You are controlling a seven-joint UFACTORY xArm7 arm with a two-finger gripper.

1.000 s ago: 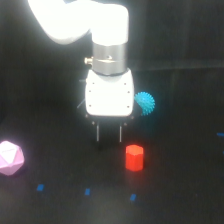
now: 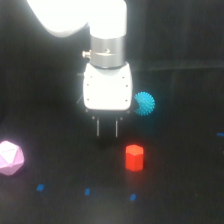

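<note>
My gripper (image 2: 107, 129) hangs near the middle of the camera view, its two thin fingers apart with dark space between them. It is open and nothing shows in the gap. A small red block (image 2: 135, 158) with a hexagonal outline rests on the dark surface, below and to the right of the fingertips in the image. Behind the gripper on the right is a blue, toothed round object (image 2: 145, 103). At the left edge lies a pink many-sided object (image 2: 10, 157). How high the fingers are above the surface is hard to tell.
Small blue marks, among them a front-left mark (image 2: 40, 187), a front-middle mark (image 2: 87, 191) and a front-right mark (image 2: 132, 197), dot the dark surface. Right of the red block, the surface looks clear.
My gripper has shifted slightly left and up in the image. Its fingers look a little closer together. The red, blue and pink objects have not moved.
</note>
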